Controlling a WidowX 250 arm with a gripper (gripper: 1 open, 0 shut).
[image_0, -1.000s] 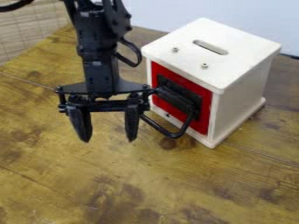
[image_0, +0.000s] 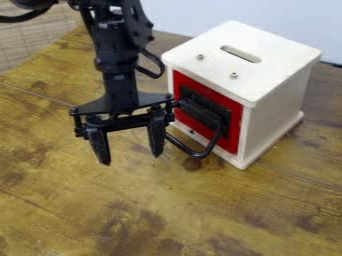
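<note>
My black gripper (image_0: 127, 140) hangs over the wooden table to the left of a white box (image_0: 254, 60), its two fingers pointing down, apart and with nothing between them. The box has a slot and two screws on its top and a red front panel (image_0: 226, 136) facing the gripper side, with a black fixture and a curved black bar on it; the bar reaches down behind the right side of my gripper.
The wooden table (image_0: 120, 210) is clear in the foreground and to the left. A pale wall stands behind the box, and a woven mat (image_0: 27, 40) shows at the top left.
My gripper has shifted slightly to the right over the last second, with a small turn. The box has not moved.
</note>
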